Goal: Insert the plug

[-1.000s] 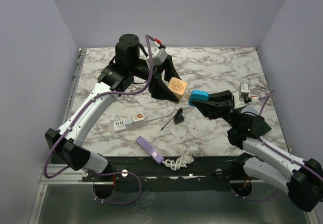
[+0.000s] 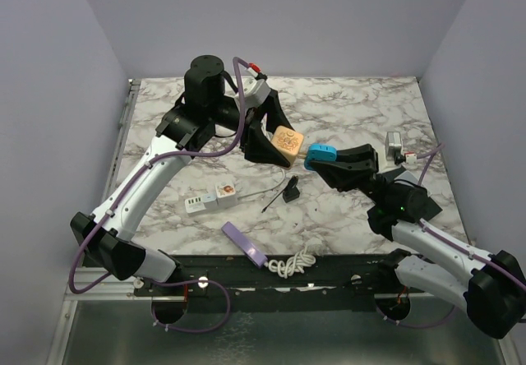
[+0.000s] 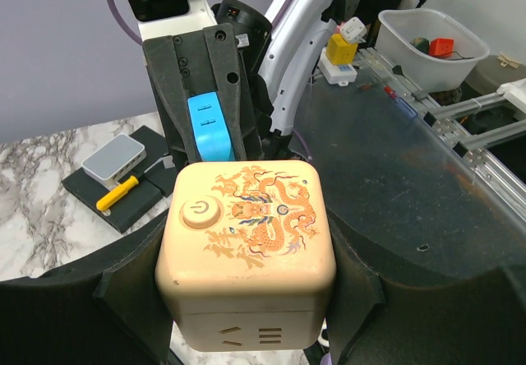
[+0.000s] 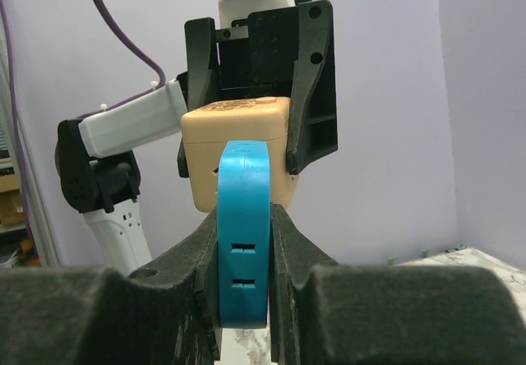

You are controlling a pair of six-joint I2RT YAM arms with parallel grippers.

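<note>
A cream cube-shaped socket (image 2: pixel 288 140) with an orange dragon print is held by my left gripper (image 2: pixel 278 140), which is shut on its sides. In the left wrist view, the printed face and a round power button show on the socket (image 3: pixel 245 242). Facing it from the right is a blue plug (image 2: pixel 320 153), with my right gripper (image 2: pixel 329 166) shut on it. A narrow strip of the plug's prongs shows between the two bodies in the top view. In the right wrist view the blue plug (image 4: pixel 244 233) covers part of the socket (image 4: pixel 234 127), hiding the prongs and holes.
Below on the marble table (image 2: pixel 353 102) lie a white power strip (image 2: pixel 201 204), a small printed box (image 2: pixel 226 191), a black adapter (image 2: pixel 291 191), a purple bar (image 2: pixel 244 242) and a coiled white cable (image 2: pixel 290 264). The far side of the table is mostly clear.
My right gripper has shifted slightly left with the blue plug, narrowing the gap to the socket. The left gripper and socket have moved left only very slightly.
</note>
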